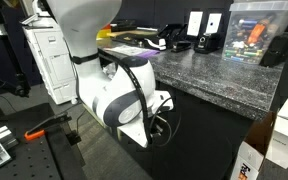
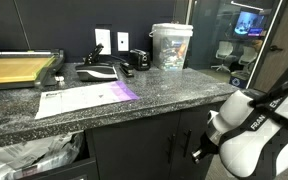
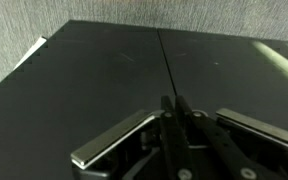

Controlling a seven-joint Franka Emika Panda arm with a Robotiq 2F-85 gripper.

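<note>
Under the counter, the black cabinet doors (image 3: 84,75) meet at a narrow vertical seam (image 3: 164,55) in the wrist view. My gripper is in front of that seam, with its fingertips drawn close together. It is shut; what lies in the narrow dark gap cannot be made out. In exterior view 2 a dark bar handle (image 2: 171,148) stands on the cabinet front. A second handle (image 2: 187,141) is just left of my gripper (image 2: 196,156), close to its fingertips. In exterior view 1, the white arm (image 1: 119,100) partly hides the gripper. The doors look closed.
Above the doors runs a grey speckled counter edge (image 1: 214,85). On it stand a clear bin (image 1: 252,38) of colourful items and a black device (image 1: 208,40). White boxes (image 1: 284,135) are at the right. An open drawer (image 2: 59,155) is left of the doors.
</note>
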